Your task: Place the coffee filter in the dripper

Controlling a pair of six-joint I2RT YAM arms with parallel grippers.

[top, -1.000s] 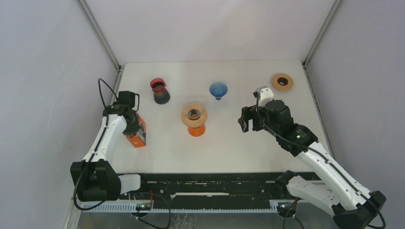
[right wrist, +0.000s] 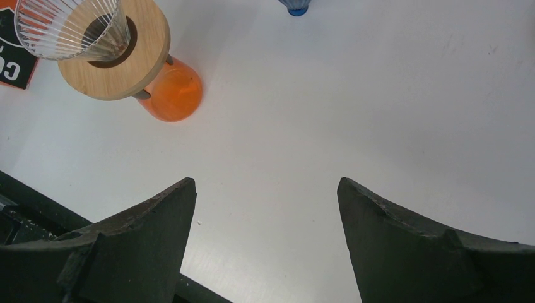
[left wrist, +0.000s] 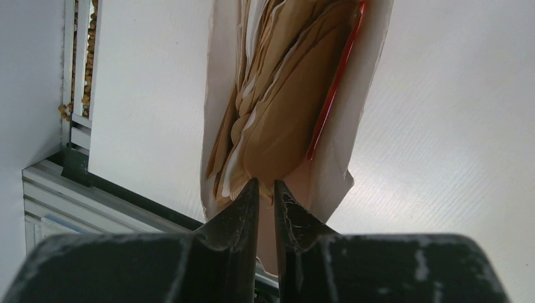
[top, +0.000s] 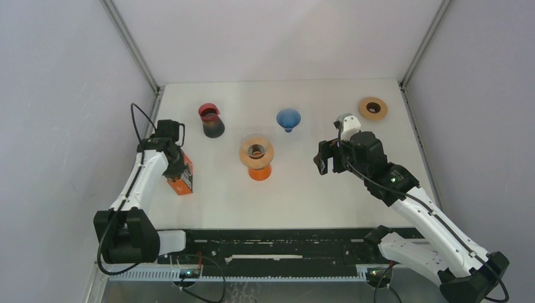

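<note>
Brown paper coffee filters (left wrist: 296,120) stand in an open box (left wrist: 363,88), seen from above in the left wrist view. My left gripper has its fingertips at the lower edge of the filters, a narrow gap between them; whether a filter edge lies inside that gap is hard to tell. From above the box shows orange (top: 184,183), partly under the left gripper. A clear ribbed dripper (top: 257,150) with a wooden collar sits on an orange base (top: 259,173), nothing in it. My right gripper is open and empty, to the dripper's right.
A blue ribbed dripper (top: 288,118) stands behind the middle. At the back left is a red and black jug (top: 212,121), and a loose wooden ring (top: 373,108) lies at the back right. White table around the dripper is clear.
The left arm has shifted very slightly over the box. The right arm and the objects on the table look unchanged.
</note>
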